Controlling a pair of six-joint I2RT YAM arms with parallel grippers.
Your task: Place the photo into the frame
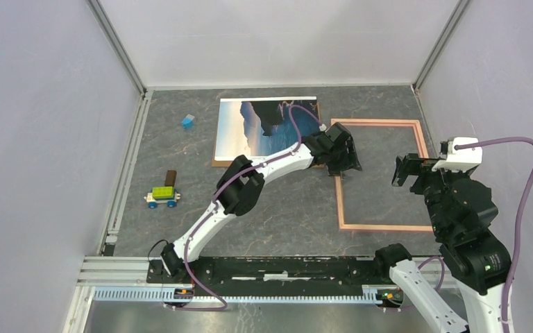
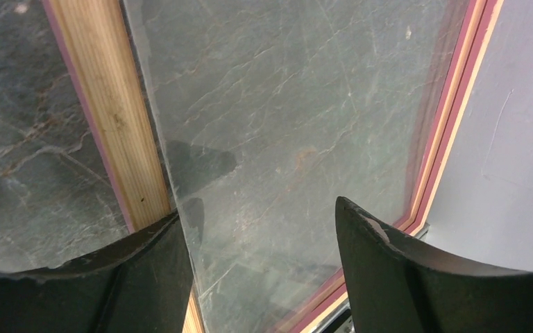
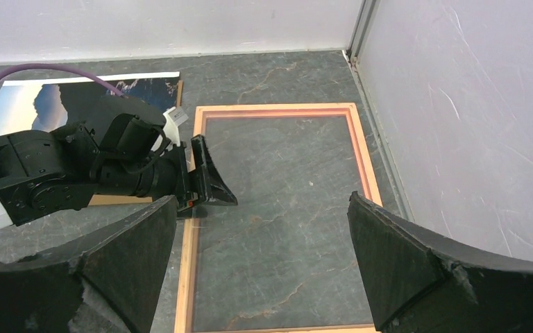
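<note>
The wooden frame (image 1: pixel 385 227) stands on the right side of the table, with bare grey table showing inside it. A clear pane (image 2: pixel 284 111) spans it in the left wrist view, its edge running along my left finger. My left gripper is at the frame's left side, its fingers apart, one by the wooden bar and one over the pane. Whether they touch is hard to tell. The photo (image 1: pixel 239 128), a sea and cliff print, lies flat on a brown board left of the frame, partly behind the left arm. My right gripper hangs open and empty at the frame's right.
A blue block (image 1: pixel 188 121) and a toy car with a green brick (image 1: pixel 162 192) lie at the left. White walls (image 3: pixel 472 125) bound the table at the back and sides. Open table lies between the toy car and the frame.
</note>
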